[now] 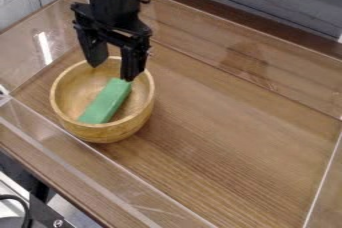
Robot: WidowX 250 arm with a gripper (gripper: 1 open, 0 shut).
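Observation:
The black gripper (112,54) hangs over the back half of a round tan bowl (138,113) at the left of the table, its fingers open and pointing down. A green oblong block (106,102) lies in the bowl, slanted, just in front of and below the fingers. The gripper hides part of the bowl's back.
The wooden table (234,142) is clear to the right and in front of the bowl. Its far edge runs along the top right, and a black cable (14,199) is at the lower left.

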